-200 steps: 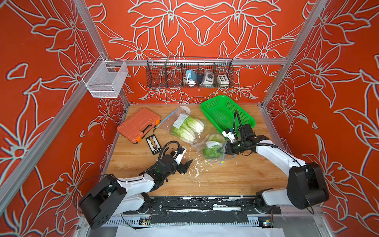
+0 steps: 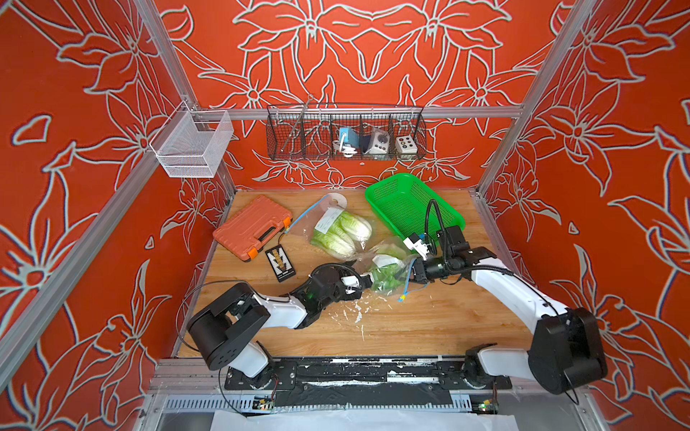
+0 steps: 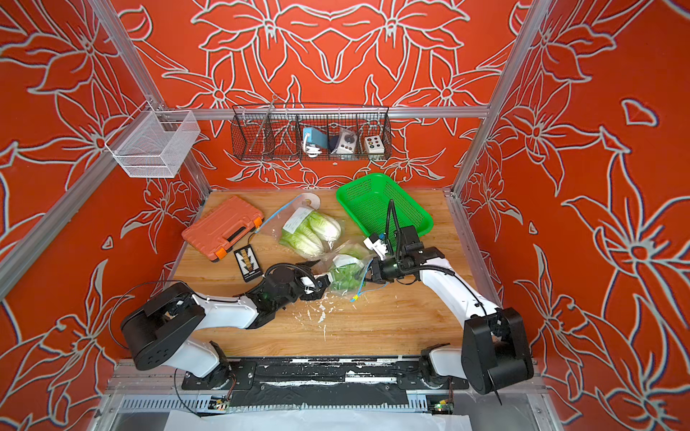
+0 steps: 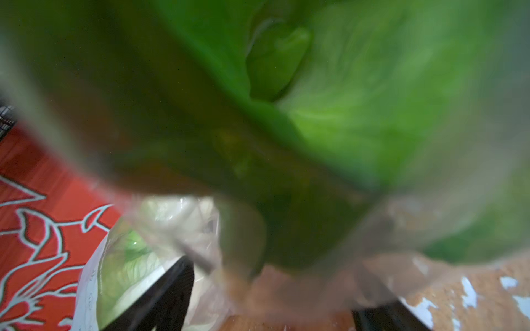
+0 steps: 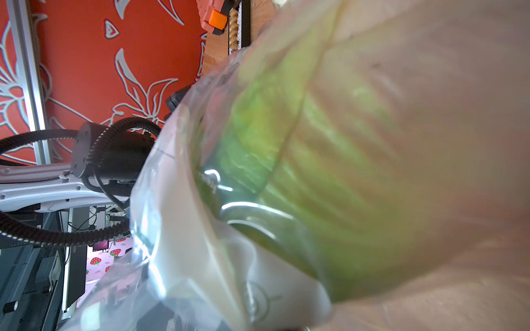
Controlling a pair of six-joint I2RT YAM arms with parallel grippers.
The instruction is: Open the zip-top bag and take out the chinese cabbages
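A clear zip bag with green leafy cabbage lies at the table's middle, its blue zip strip on the right. My right gripper is shut on the bag at that side. My left gripper is open at the bag's left, its fingers partly behind leaves and plastic in the left wrist view. A second bag of pale Chinese cabbages lies just behind. In the right wrist view, film and leaf fill most of the picture, hiding my right fingertips.
A green basket stands back right. An orange case and a small black tray lie left. White scraps litter the front middle; bare wood is along the front. Wire baskets hang on the back and left walls.
My left gripper has moved right and away from me, up against the leafy bag. The right arm has shifted slightly, still holding the bag.
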